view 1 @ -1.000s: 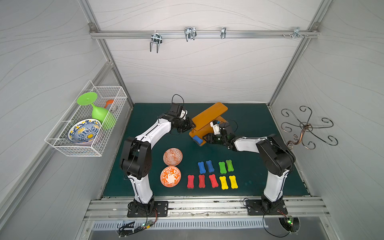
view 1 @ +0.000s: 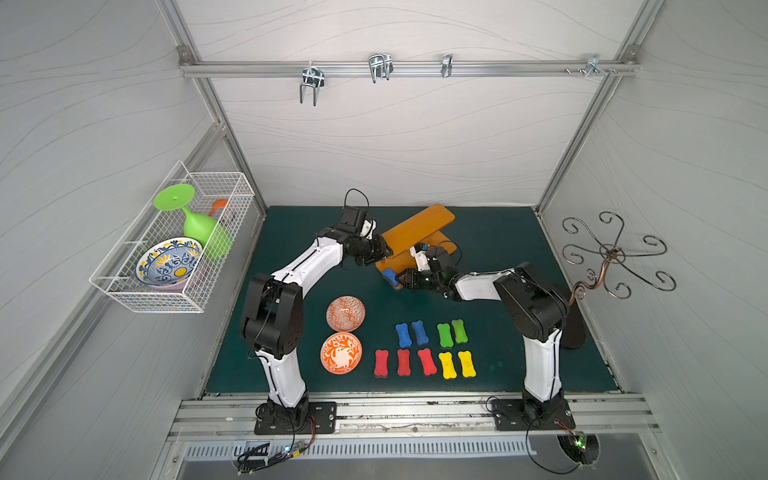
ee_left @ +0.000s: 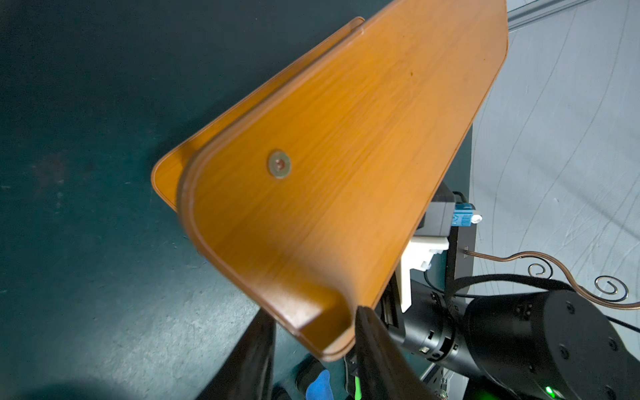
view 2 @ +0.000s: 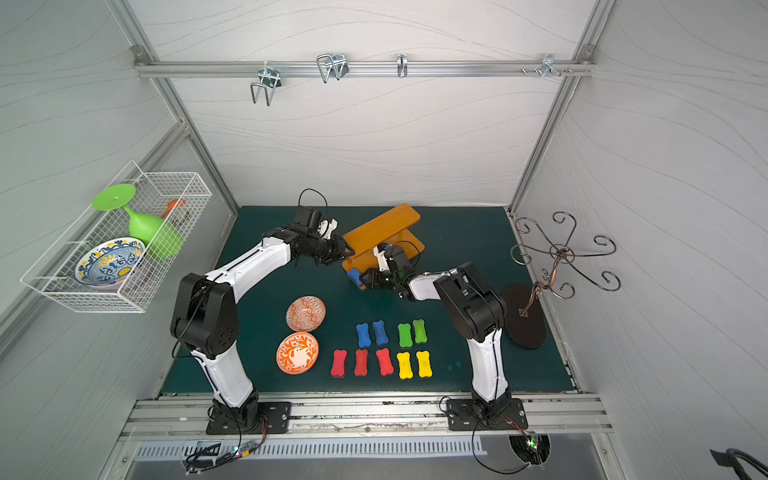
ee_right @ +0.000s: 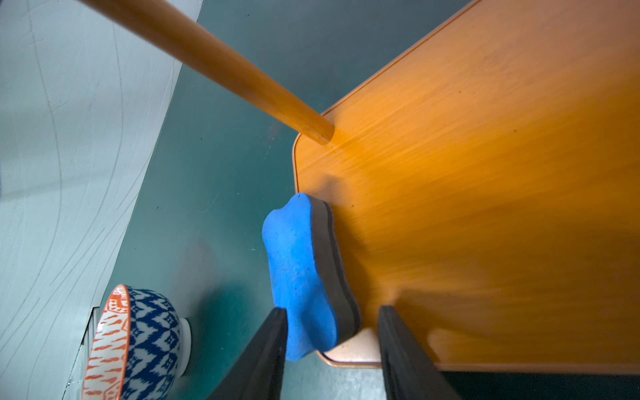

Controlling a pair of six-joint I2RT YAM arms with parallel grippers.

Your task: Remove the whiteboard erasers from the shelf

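Observation:
An orange-brown two-tier wooden shelf [view 1: 417,228] stands slanted at the back middle. My left gripper is shut on the near corner of its upper board. A single blue eraser [ee_right: 293,273] with a dark felt side rests at the left end of the lower board, partly over the edge. My right gripper is part open, with the eraser's near end between its fingers and a gap on the right side. Off the shelf, blue erasers [view 1: 403,335], green erasers [view 1: 445,335], red erasers [view 1: 404,362] and yellow erasers [view 1: 466,364] lie in rows.
Two orange-patterned bowls [view 1: 341,353] stand at the table's left front. A wire basket [view 1: 200,302] hangs on the left wall, and a curled metal stand [view 1: 613,254] is on the right. Open table lies between the shelf and the eraser rows.
My right gripper has moved left to the blue eraser, which now sits slightly further left and more turned on the lower board. The left arm has stayed nearly still.

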